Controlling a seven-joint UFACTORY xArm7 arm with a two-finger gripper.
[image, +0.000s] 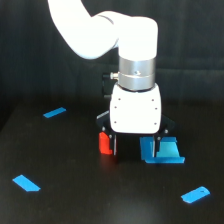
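Observation:
My gripper hangs in the middle of the camera view, its two dark fingers well apart and nothing seen between them. Just to the left of its left finger a red object shows, partly covered by the gripper. A shallow blue tray lies on the right, with my right finger in front of its left part. How high the fingertips are above the table is hard to tell.
Blue strips mark the black table: one at the far left, a near left strip and a near right strip. The front middle of the table is clear.

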